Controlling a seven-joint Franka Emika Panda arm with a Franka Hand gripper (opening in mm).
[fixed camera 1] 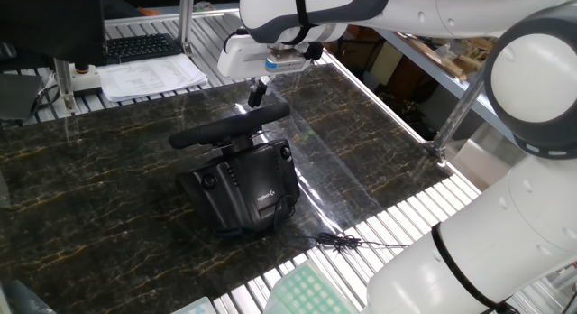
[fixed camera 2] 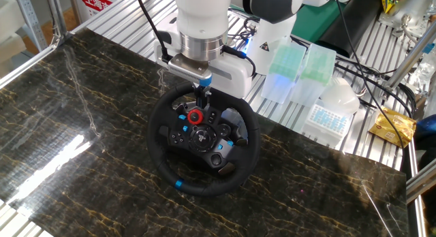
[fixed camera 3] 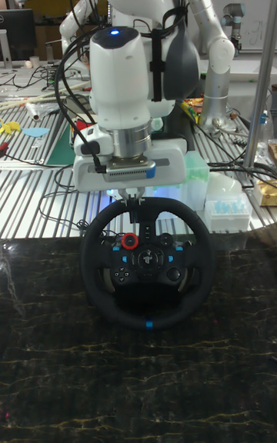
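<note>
A black steering wheel (fixed camera 2: 252, 138) on its dark base (fixed camera 1: 252, 189) stands on the marbled table. Its face carries blue buttons and a red-ringed dial (fixed camera 3: 129, 241). My gripper (fixed camera 2: 202, 99) points down at the upper part of the wheel, on its face side, near the top of the rim. The dark fingers look narrow and together in each view, and nothing shows between them. In exterior view 1 the rim (fixed camera 1: 207, 132) hides whatever lies below the fingertips (fixed camera 1: 257, 94), so contact with the wheel cannot be told.
A dark marbled tabletop (fixed camera 2: 88, 138) is clear on both sides of the wheel. Behind it stand translucent bins (fixed camera 2: 285, 68) and a white rack (fixed camera 2: 328, 123) with blue tips. A cable (fixed camera 1: 338, 241) trails from the base. Papers (fixed camera 1: 149, 77) and a keyboard (fixed camera 1: 142, 48) lie at the far edge.
</note>
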